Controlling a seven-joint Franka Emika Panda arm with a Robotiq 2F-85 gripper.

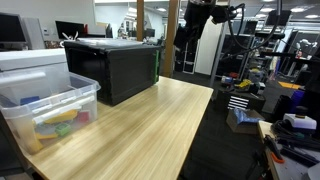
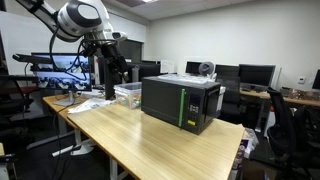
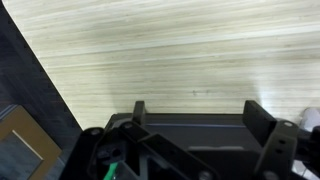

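Observation:
My gripper is open, its two dark fingers wide apart and nothing held between them. In exterior view 2 the gripper (image 2: 122, 70) hangs well above the table, to the left of the microwave. The black microwave (image 2: 176, 104) stands on the wooden table (image 2: 150, 148); its green strip shows at the front. Seen from the wrist, a dark box-like shape (image 3: 190, 130) lies beyond the fingers at the bottom edge, partly hidden by them, and bare wood fills most of the rest.
A clear plastic bin (image 1: 50, 110) with several colourful items inside sits at the table's left end, beside the microwave. The table's front half is clear. Papers (image 2: 90, 104) lie near its far left in exterior view 2. A cardboard box (image 3: 28, 140) shows below the table edge.

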